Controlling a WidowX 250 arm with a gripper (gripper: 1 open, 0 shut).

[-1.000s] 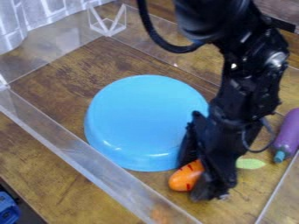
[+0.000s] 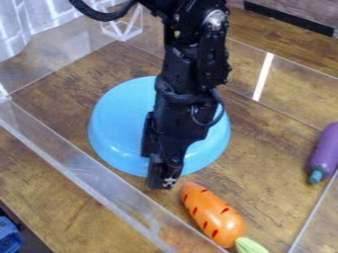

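My black gripper [image 2: 164, 170] hangs over the front part of a blue disc [image 2: 122, 124], its fingers low near the disc's front edge; whether they are open or shut is unclear. An orange toy carrot [image 2: 211, 212] with pale green leaves lies on the wooden floor to the lower right of the gripper, apart from it.
A purple object [image 2: 325, 153] lies at the right edge. Clear plastic walls run along the left and lower left, with a small blue object [image 2: 8, 237] outside at the bottom left corner. Bare wood [image 2: 73, 79] shows at upper left and right.
My gripper has moved left and back from the carrot onto the blue disc. The carrot now lies uncovered, turned with its leaves toward the bottom right.
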